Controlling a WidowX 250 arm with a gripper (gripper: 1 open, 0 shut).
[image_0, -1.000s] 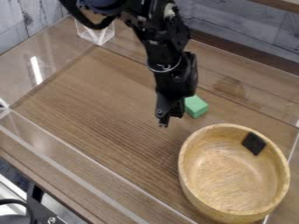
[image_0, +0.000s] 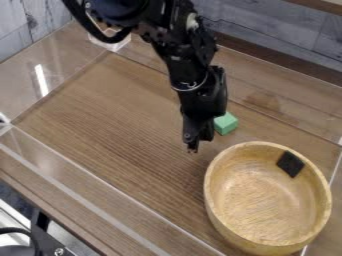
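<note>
The black arm reaches down from the top centre, its gripper (image_0: 197, 140) low over the wooden table, left of a green block (image_0: 225, 123). The gripper looks shut, with nothing visible between its fingers. A round wooden bowl (image_0: 265, 215) sits at the lower right, with a black rectangle (image_0: 290, 163) at its upper right rim.
A clear container (image_0: 110, 30) stands at the back left, partly hidden behind the arm's black cable. The left and middle of the table are bare. Table edges run along the lower left.
The gripper has shifted very slightly. The green block and bowl look unmoved.
</note>
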